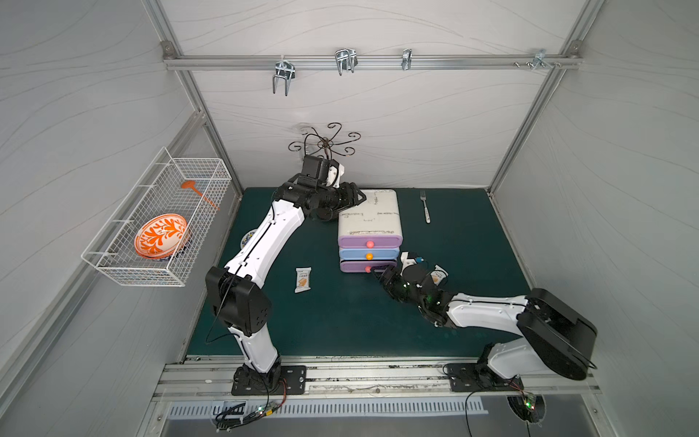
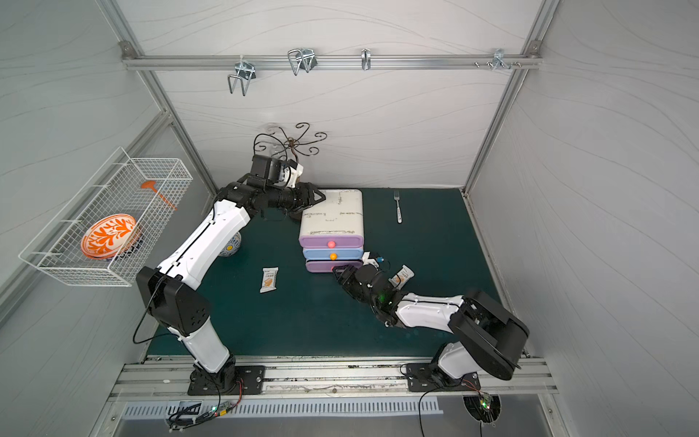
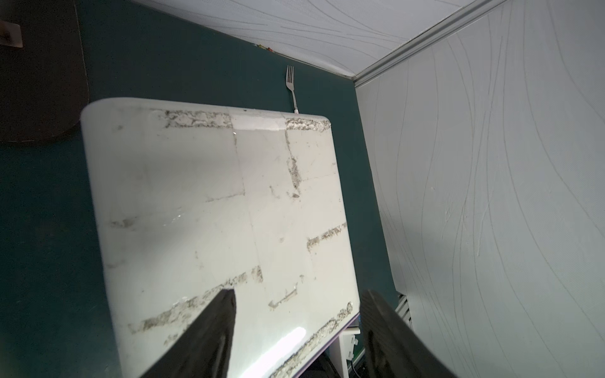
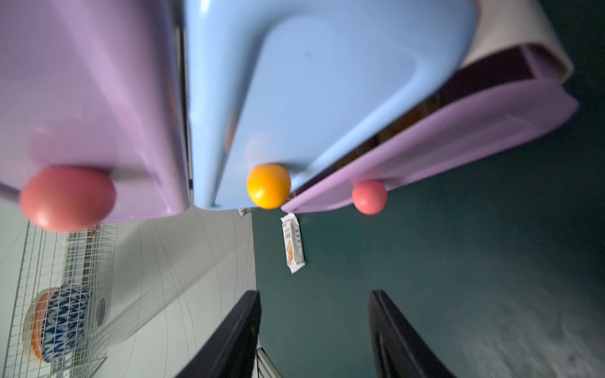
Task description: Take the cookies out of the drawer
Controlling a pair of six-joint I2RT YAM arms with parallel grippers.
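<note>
A small drawer cabinet (image 1: pixel 370 215) with a white top stands in the middle of the table. Its bottom purple drawer (image 4: pixel 435 145) is slightly out, with a dark gap above its front and brownish shapes partly hidden inside. My right gripper is in front of it near the pink knob (image 4: pixel 370 197), fingers apart and empty. Over the cabinet top's left part hovers my left gripper, fingers apart with nothing between. One wrapped cookie packet (image 1: pixel 303 279) lies on the table left of the cabinet; another packet (image 2: pixel 401 276) lies to its right, partly covered by the right arm.
A fork (image 1: pixel 425 207) lies at the back right. A patterned bowl (image 2: pixel 230 245) is half hidden behind the left arm, and a metal scroll stand (image 1: pixel 325 143) rises behind the cabinet. The wire basket (image 1: pixel 178 280) hangs on the left wall. The table's front middle is clear.
</note>
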